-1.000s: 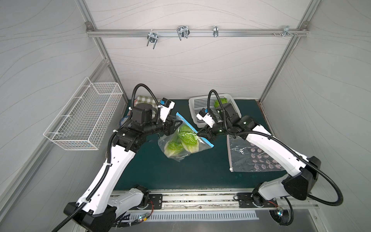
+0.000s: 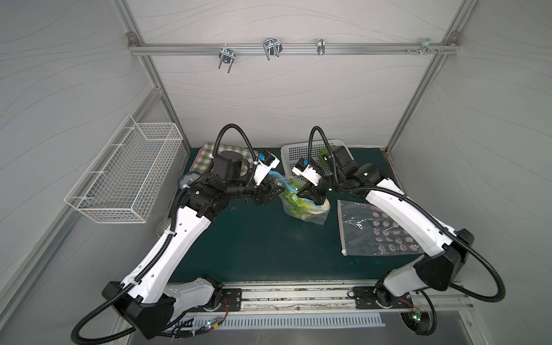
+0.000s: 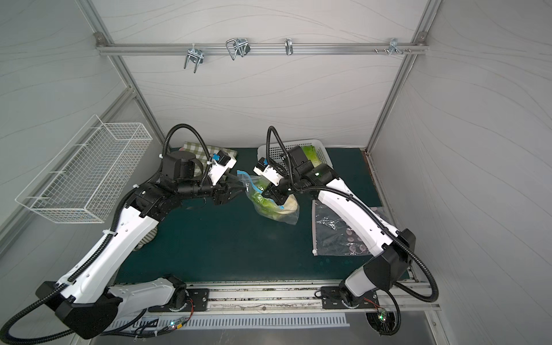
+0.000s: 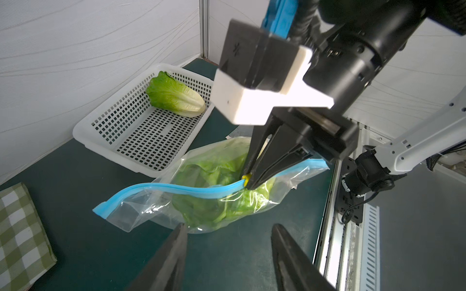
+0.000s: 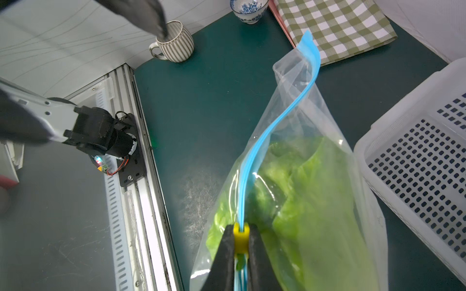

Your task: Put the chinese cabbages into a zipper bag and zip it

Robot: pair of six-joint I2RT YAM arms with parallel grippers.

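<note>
A clear zipper bag [image 2: 304, 207] with blue zip strip [image 4: 208, 191] holds leafy cabbage [image 5: 310, 194]. My right gripper is shut on the zip strip near its yellow slider [image 5: 241, 237]. My left gripper is open, fingers empty, close beside the bag's far end of the strip. Another cabbage [image 4: 172, 97] lies in the white perforated basket [image 4: 97, 133] at the back.
A checked cloth [image 5: 335, 24], striped mug [image 5: 177, 46] and blue-patterned bowl [image 5: 248, 9] are at the left. A flat bag [image 2: 373, 244] lies at front right. The front middle is clear.
Since one second ago the bag has swung rightward and turned, and my left arm has moved right and slightly to the front, its open gripper now close beside the bag.
</note>
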